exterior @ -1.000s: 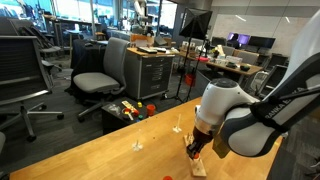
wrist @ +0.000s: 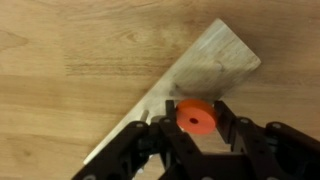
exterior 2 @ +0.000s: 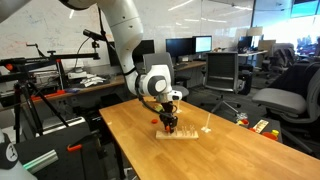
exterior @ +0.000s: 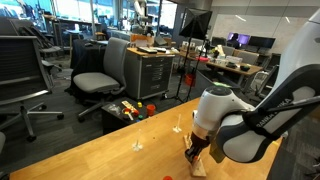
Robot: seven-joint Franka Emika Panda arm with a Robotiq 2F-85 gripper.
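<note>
A round orange-red piece is held between the fingertips of my gripper in the wrist view. Just beneath it is a pale wooden block, lying diagonally on the wooden table. Exterior view 1 has the gripper low at the near end of the table, over the block. From the other side, exterior view 2 shows the gripper down at the block. Whether the piece touches the block cannot be told; its underside is hidden.
Another small red thing lies on the table beside the block. Thin upright pale items stand farther along. Tools and red cups sit near the far edge. Much of the tabletop is bare.
Over the last second the arm has shifted slightly and the gripper has come a little lower toward the block. The block and the other table items look unmoved.
</note>
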